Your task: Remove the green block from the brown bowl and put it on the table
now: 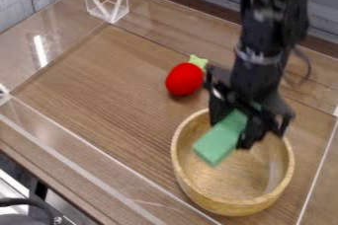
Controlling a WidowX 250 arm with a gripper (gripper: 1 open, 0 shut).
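The green block is tilted, its upper end held in my dark gripper, which is shut on it. In the picture it shows against the bowl's inside, and it appears raised from the bottom. Blur covers the arm, and the fingertips are hard to make out. The brown bowl stands at the lower right of the table, its back rim partly hidden by the gripper.
A red round object with a small green piece lies behind and left of the bowl. A clear plastic corner piece is at the back left. Bare table spreads across the left and middle.
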